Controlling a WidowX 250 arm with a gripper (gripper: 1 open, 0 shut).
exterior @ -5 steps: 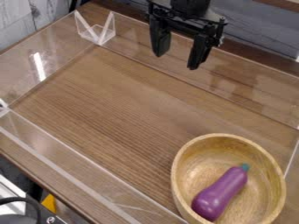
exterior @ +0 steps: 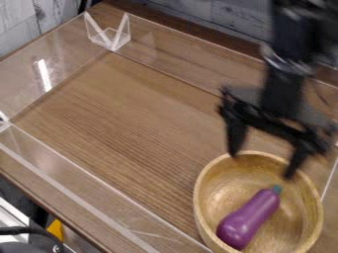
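My black gripper (exterior: 275,126), blurred by motion, hangs low over the right side, just above the back part of a round cream bowl (exterior: 211,203). It appears open, with two dark fingers apart and nothing visible between them. A purple toy eggplant (exterior: 248,218) with a small green stem lies inside the bowl.
The wooden table (exterior: 113,133) is clear at the centre and left. A clear V-shaped plastic piece (exterior: 109,32) stands at the back left. A clear panel edge runs along the left, and dark cables lie at the bottom left.
My gripper has moved down and toward the front right from the back of the table, to above the bowl. The bowl and eggplant look unmoved.
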